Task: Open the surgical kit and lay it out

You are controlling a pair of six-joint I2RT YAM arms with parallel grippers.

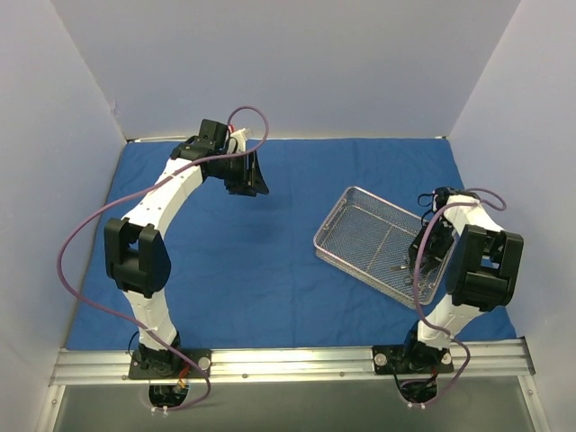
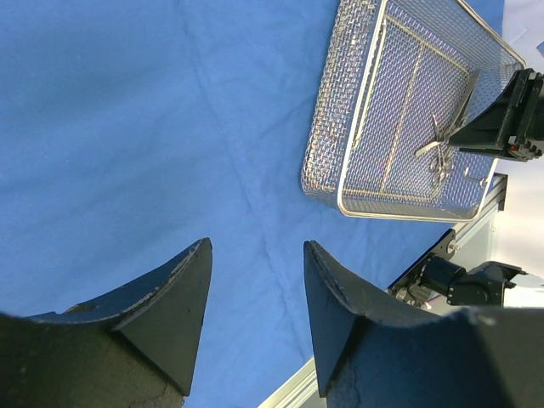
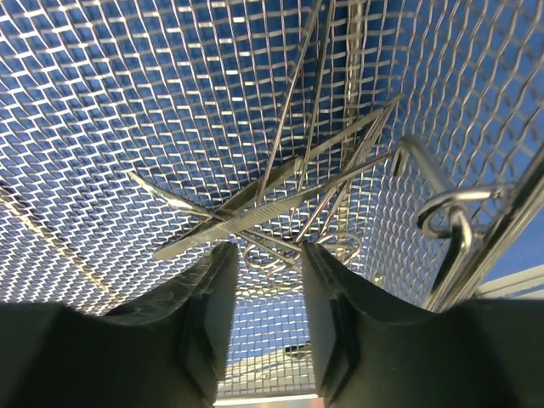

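Observation:
A wire mesh tray (image 1: 358, 264) lies at an angle on the right half of the blue cloth. Several metal instruments are heaped in its right part; in the right wrist view, tweezers (image 3: 259, 210) cross over scissors-like handles (image 3: 342, 246) and thin shafts. Over this heap is my right gripper, its fingers parted, with instruments showing beyond the gap; nothing is clearly held. From above, the right arm hides part of the heap. Away to the left, my left gripper hangs open above bare cloth, nothing between its fingers.
The blue cloth (image 1: 243, 270) is clear across the left and middle. The tray's raised rim (image 2: 361, 102) and a looped wire handle (image 3: 459, 208) stand close to the right gripper. Walls bound the sides and back.

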